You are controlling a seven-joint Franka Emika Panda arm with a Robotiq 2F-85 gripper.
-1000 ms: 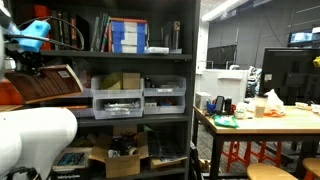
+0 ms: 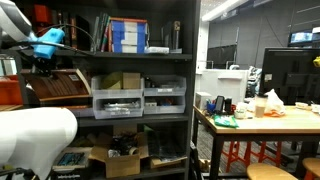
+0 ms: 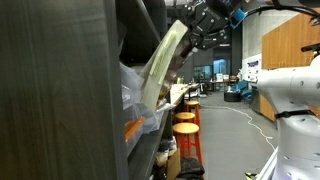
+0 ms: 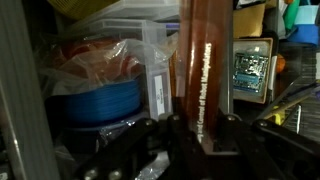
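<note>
A brown-red book [image 4: 202, 70], with white lettering along its spine that includes "Control of Robot Manipulators", stands between the dark fingers of my gripper, which is shut on it. From the side in exterior view 2, the book [image 3: 166, 62] is tilted, its cream page edge showing near the shelf's openings. At the left of exterior view 1, the same book [image 2: 66, 84] hangs below the arm, beside the left end of the shelf. The fingertips are too small there to make out clearly.
The dark shelf unit [image 2: 160, 57] carries books [image 2: 127, 36] on its upper board. Clear bins [image 2: 118, 104] sit on the board below, and a cardboard box [image 2: 122, 150] is at the bottom. A wooden table [image 2: 262, 121] stands to the right.
The arm has carried the book to the right, closer to the shelf, and the book's tilt has changed. It remains held.
</note>
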